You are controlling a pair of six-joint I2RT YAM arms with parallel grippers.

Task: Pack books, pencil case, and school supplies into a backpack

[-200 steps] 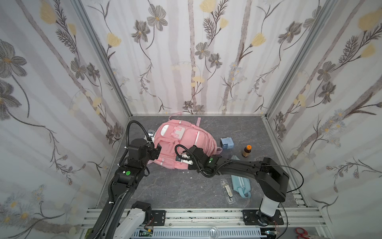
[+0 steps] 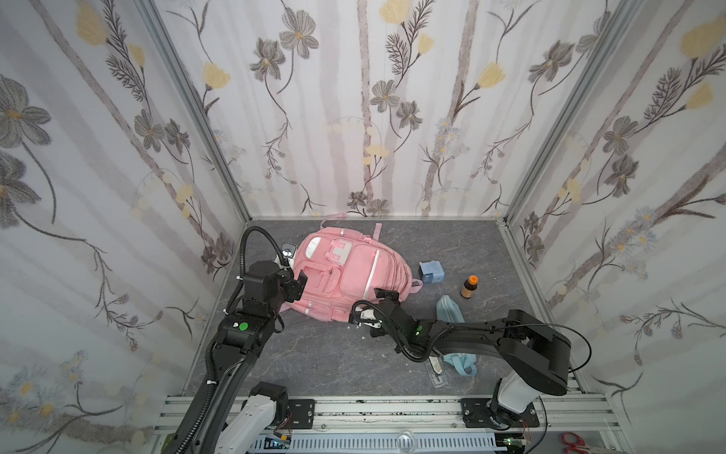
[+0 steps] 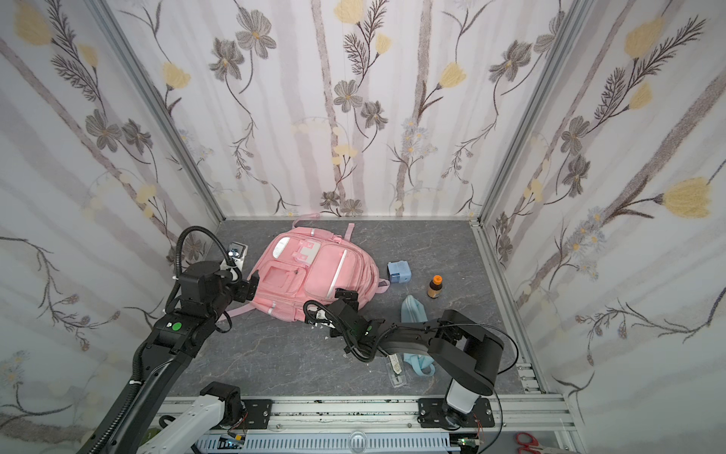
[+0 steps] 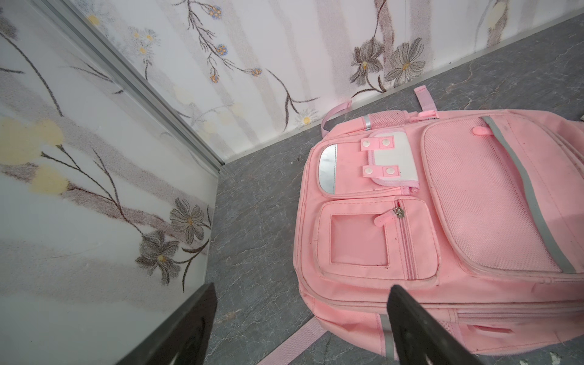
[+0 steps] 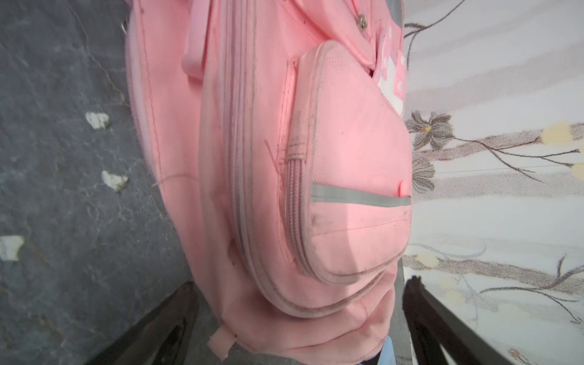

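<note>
A pink backpack (image 2: 348,268) lies flat with its pockets up, seen closely in both wrist views. My left gripper is open and empty beside the backpack's left end. My right gripper is open and empty at the near right of the backpack, facing its zipped side pocket (image 5: 352,146). A light-blue pouch (image 3: 412,310) and a clear packet (image 3: 396,372) lie to the right, partly behind my right arm.
A small blue box (image 2: 430,271) and an orange-capped brown bottle (image 2: 469,286) stand right of the backpack. The near middle of the grey floor (image 2: 302,363) is clear. Patterned walls surround it.
My right gripper and arm have moved right and toward the front from over the backpack's near side. The left arm has barely moved.
</note>
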